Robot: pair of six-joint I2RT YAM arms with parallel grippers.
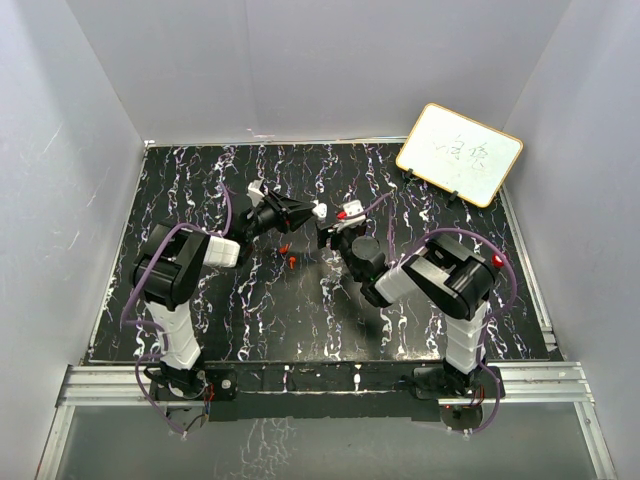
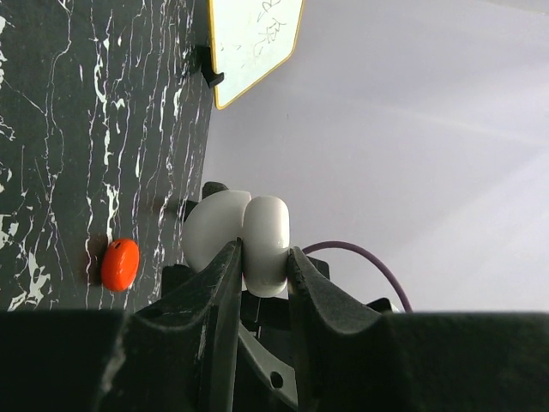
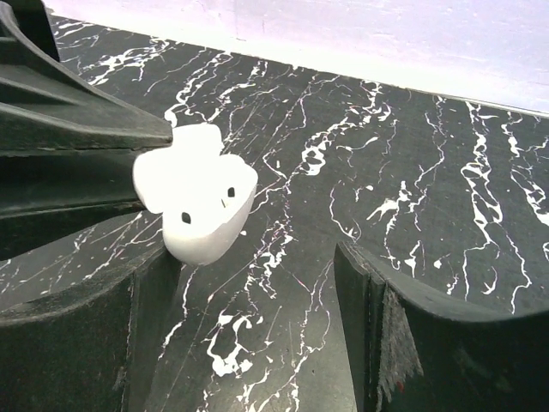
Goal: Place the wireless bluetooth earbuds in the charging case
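The white charging case (image 3: 206, 202) has its lid raised, and small dark marks show inside it in the right wrist view. My left gripper is shut on this case, holding it above the table. My right gripper stands open close to the case, with nothing gripped; its left finger (image 3: 150, 300) overlaps the lower edge of the case in view, and contact cannot be told. From above, both grippers meet near the table's middle. Small orange-red pieces (image 1: 292, 262) lie below the left gripper in the top view; they are too small there to identify as earbuds.
An orange-red oval piece (image 2: 120, 263) rests on the black marbled table (image 2: 51, 163). Another red piece (image 1: 498, 260) lies at the far right, partly behind the right arm. A whiteboard (image 1: 459, 153) stands at the back right. The back left of the table is clear.
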